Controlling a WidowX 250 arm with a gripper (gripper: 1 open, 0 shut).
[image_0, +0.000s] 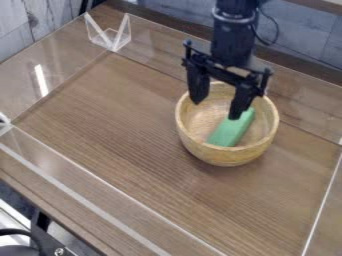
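A round tan bowl (198, 137) sits right of centre on the wooden table, with a green block (234, 128) lying in its right half. My black gripper (222, 88) hangs over the back part of the bowl, pointing down, its two fingers spread wide with no object seen between them.
The wooden table (94, 120) is largely bare to the left and in front of the bowl. A clear V-shaped stand (110, 32) stands at the back left. A dark cable or part lies at the lower left edge.
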